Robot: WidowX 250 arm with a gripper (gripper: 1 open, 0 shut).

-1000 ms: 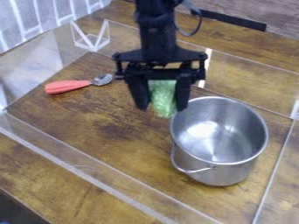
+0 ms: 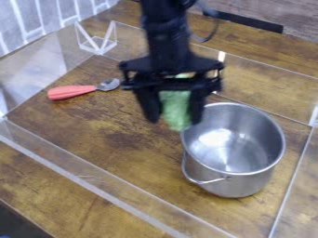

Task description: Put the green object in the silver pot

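Note:
Between the fingers of my black gripper (image 2: 176, 104) is a pale green object (image 2: 176, 111), and the gripper is shut on it. Its upper part is hidden by the gripper body. The silver pot (image 2: 202, 171) stands upright on the right, its mouth facing up and its inside looking empty. My gripper is just left of and behind the pot's far-left rim, with the green object close to that rim. Whether they touch I cannot tell. The gripper looks blurred.
A pink-handled utensil (image 2: 72, 92) lies on the wooden table at the left. Behind it stands a small white wire-like frame (image 2: 96, 39). Clear panels border the work area. Bare table (image 2: 106, 139) stretches out left of the pot.
The pot and the pink utensil have stayed put.

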